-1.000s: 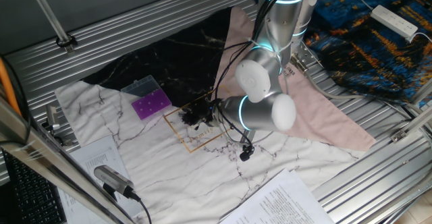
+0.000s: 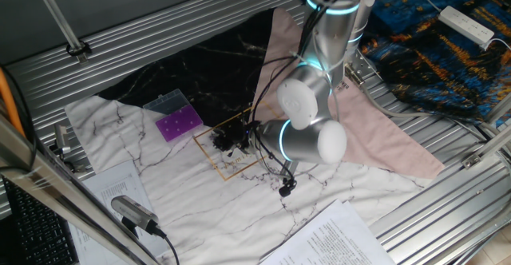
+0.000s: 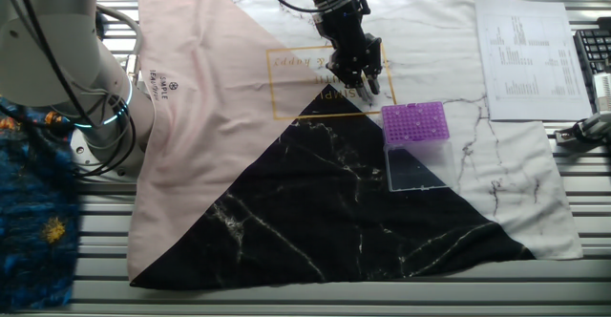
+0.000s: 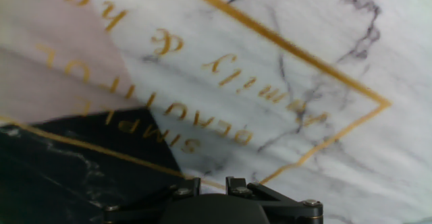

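Note:
My gripper (image 2: 226,142) is black and hangs over the gold-framed part of the cloth, beside the purple rack. The wrist view shows the two fingertips of the gripper a little apart, with a narrow gap and nothing between them. In exterior view 2 the gripper (image 3: 369,86) points down, just off the corner of the purple rack (image 3: 415,123). This rack has many small holes and sits in a clear box, whose transparent lid (image 3: 420,168) lies open towards the black cloth. Neither rack nor box shows in the wrist view.
A marble, black and pink cloth (image 3: 315,193) covers the table. Printed sheets (image 2: 329,237) lie at its edge, and a camera on a stand (image 2: 136,213) is close by. A black keyboard (image 2: 32,225) lies at the side. The black part of the cloth is largely bare.
The arm's wrist has shifted slightly left and turned a little over the last second; the gripper stays over the gold frame. The rack and box have not moved.

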